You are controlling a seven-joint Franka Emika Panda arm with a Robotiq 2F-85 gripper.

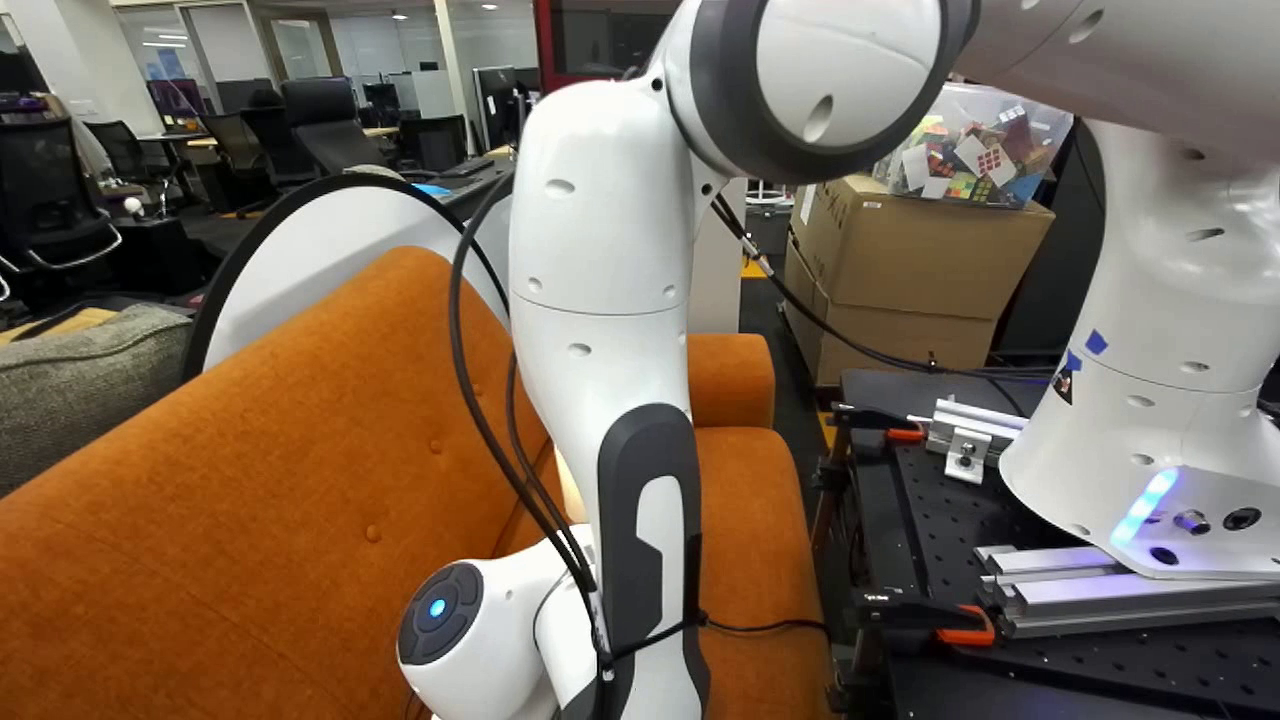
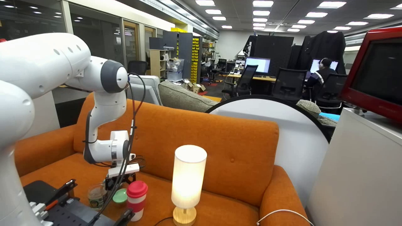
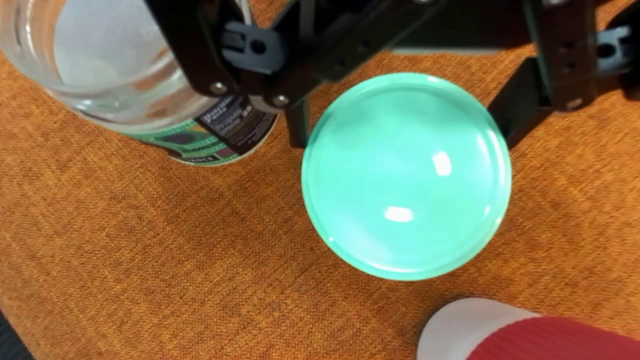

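A round, glossy mint-green dish or lid [image 3: 406, 177] fills the middle of the wrist view. My gripper holds the green piece, its black fingers [image 3: 298, 123] wide apart at opposite sides of the piece's upper rim. Each fingertip touches that rim. In exterior view 2 the green piece [image 2: 120, 196] appears just below the gripper [image 2: 120, 184], over the orange seat. A clear glass jar [image 3: 144, 90] with a green and black label stands close to the left finger. At the lower right of the wrist view is part of a white and red cup [image 3: 468, 336].
In exterior view 2, the red-lidded cup [image 2: 136, 201] stands upright near the green piece, and the jar [image 2: 96, 197] flanks its other side. Further right is a lit lamp [image 2: 188, 177]. The couch [image 2: 233, 150] backrest rises behind. Exterior view 1 hides the gripper.
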